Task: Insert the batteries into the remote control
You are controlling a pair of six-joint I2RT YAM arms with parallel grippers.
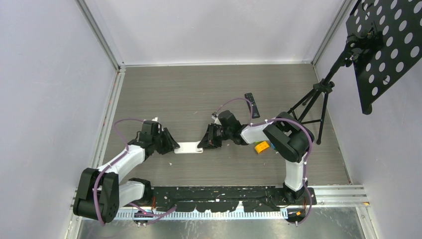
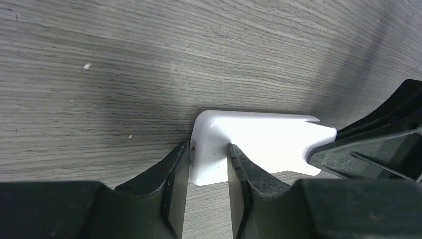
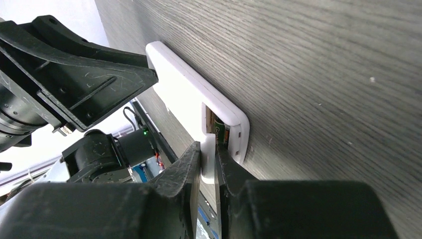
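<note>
A white remote control (image 1: 186, 147) (image 2: 266, 139) (image 3: 177, 91) lies on the table, back up, between my two grippers. My left gripper (image 1: 175, 144) is shut on its left end. My right gripper (image 1: 201, 144) is at the other end, where the battery compartment shows in the right wrist view with a dark battery (image 3: 221, 130) inside, partly hidden. Its fingers are shut on a white piece at the compartment, which looks like the battery cover; how it is attached is unclear.
A black remote (image 1: 252, 105) lies behind my right arm. An orange object (image 1: 262, 147) sits beside that arm. A tripod with a perforated black panel stands at the right. The back and left of the table are clear.
</note>
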